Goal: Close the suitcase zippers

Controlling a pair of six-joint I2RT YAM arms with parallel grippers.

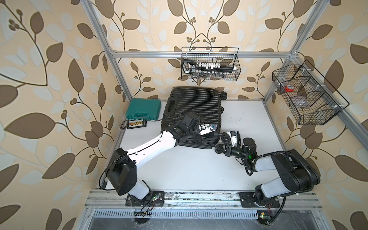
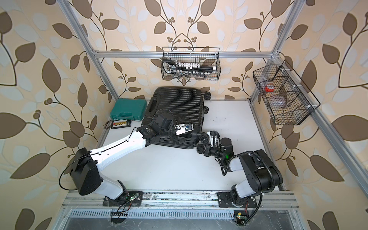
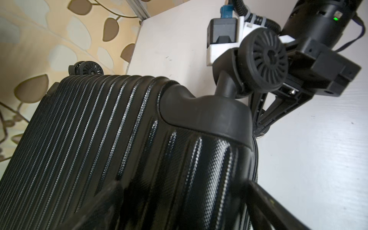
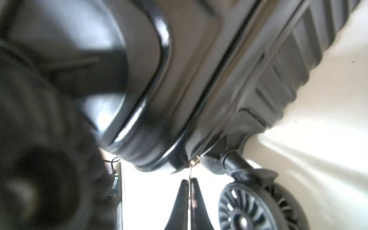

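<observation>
A black ribbed suitcase [image 1: 191,99] lies on the table, wheels to the right. My left gripper is open over its top near the front wheel corner; in the left wrist view its fingers straddle the ribbed shell and rim. My right gripper is low beside that corner, next to the front wheels [image 3: 270,57], its fingers shut just beneath a small metal piece [image 4: 194,161] on the suitcase edge, likely zipper hardware; whether that is between the tips is unclear.
A green case [image 1: 142,107] and a small tray of parts [image 1: 136,123] sit at the back left. Wire baskets hang on the back [image 2: 191,72] and right [image 2: 283,115] walls. The table front and right are clear.
</observation>
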